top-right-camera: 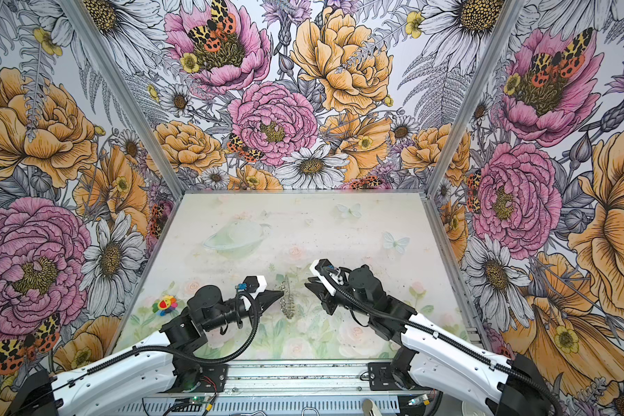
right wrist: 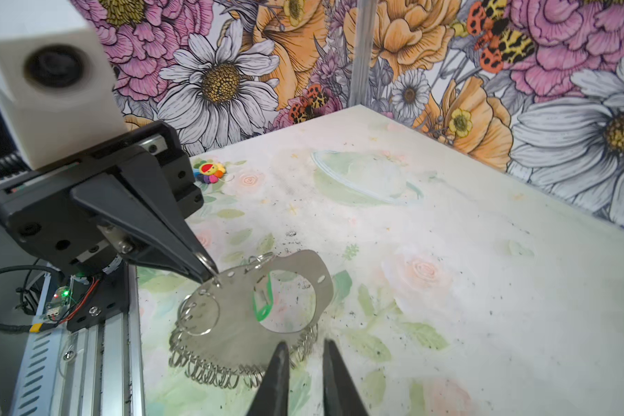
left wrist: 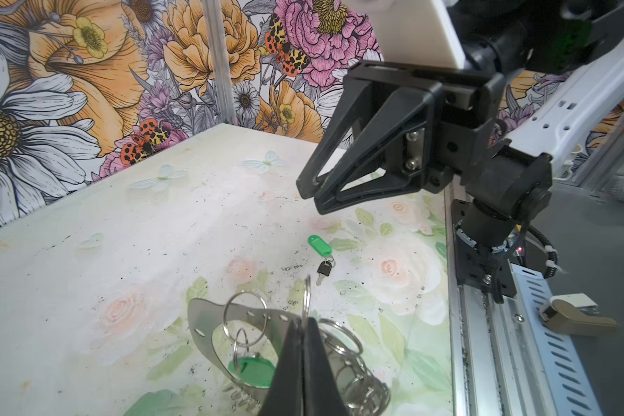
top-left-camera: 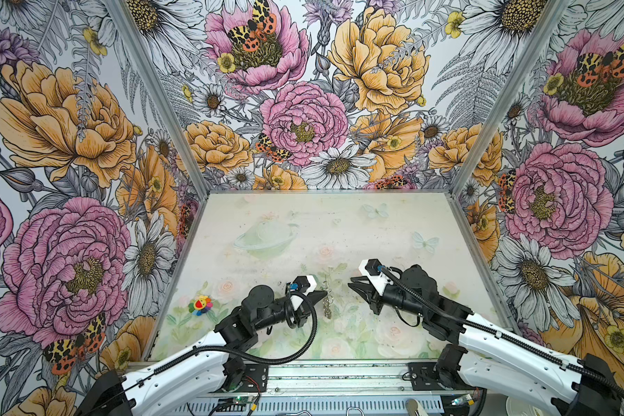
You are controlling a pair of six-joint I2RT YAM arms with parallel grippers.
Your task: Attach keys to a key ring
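Observation:
My left gripper [top-left-camera: 321, 296] is shut on a thin metal ring at the upper edge of a grey metal piece [right wrist: 225, 319] with a cut-out and many small rings, hanging at mid-table. A green object [left wrist: 255, 371] shows behind this piece in the left wrist view. My right gripper [top-left-camera: 358, 289] is part open to the right, apart from the hanging piece, with nothing visible between its fingers. A small black-headed key [left wrist: 323, 269] with a green tag [left wrist: 319, 244] lies on the table beyond, as seen in the left wrist view.
A colourful flower-shaped toy [top-left-camera: 201, 304] lies at the table's left. The back of the pale patterned table [top-left-camera: 395, 215] is clear. A metal rail [top-left-camera: 339, 371] runs along the front edge, and flowered walls enclose the sides and back.

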